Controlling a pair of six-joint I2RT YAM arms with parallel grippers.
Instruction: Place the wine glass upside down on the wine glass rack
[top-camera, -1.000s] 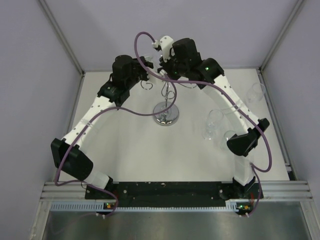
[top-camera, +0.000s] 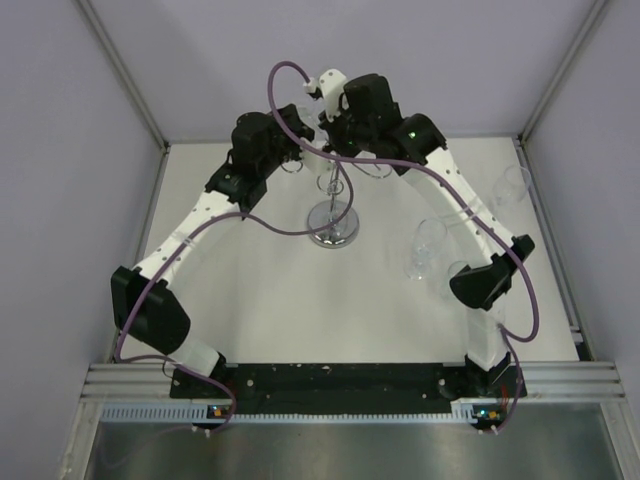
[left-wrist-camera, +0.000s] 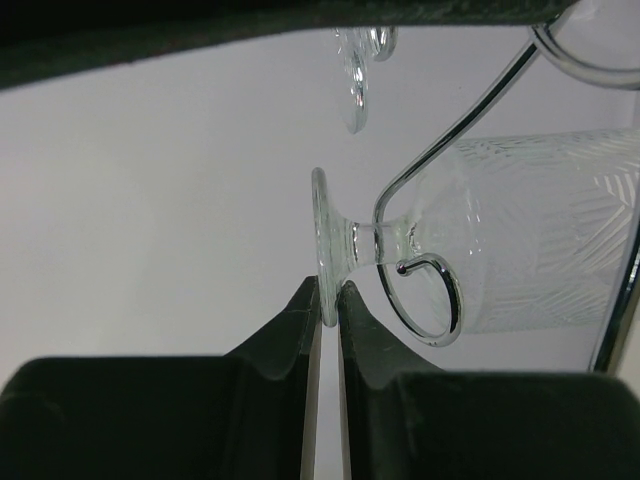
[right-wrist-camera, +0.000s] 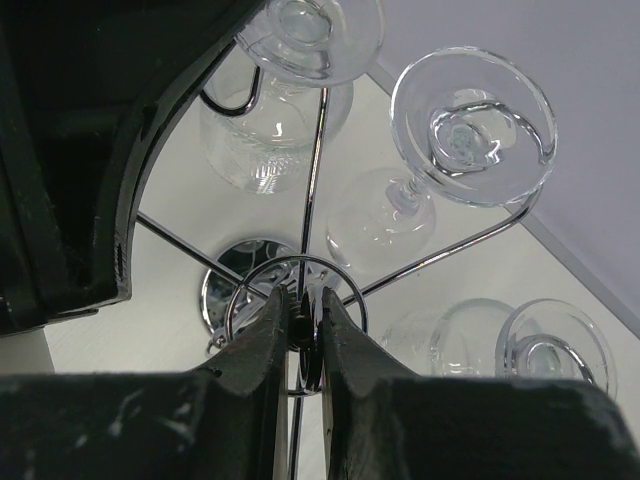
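Note:
The wine glass (left-wrist-camera: 540, 235) lies sideways in the left wrist view, its stem within a hook of the chrome rack (left-wrist-camera: 452, 300). The fingertips of my left gripper sit close on either side of the lower rim of its foot; whether they still press on it is unclear. In the right wrist view, my right gripper is shut on the top of the rack's central post, inside the top ring (right-wrist-camera: 356, 290). From above, both grippers meet over the rack base (top-camera: 333, 236) and largely cover the rack's top.
Other glasses hang on the rack's arms, such as one glass (right-wrist-camera: 475, 125) at the upper right. Several other clear glasses are on the table at right. The table's left and front middle are bare.
My left arm has shifted slightly right and toward the back since about a second ago, and the rack base has moved up a little in the view. The right arm is nearly still.

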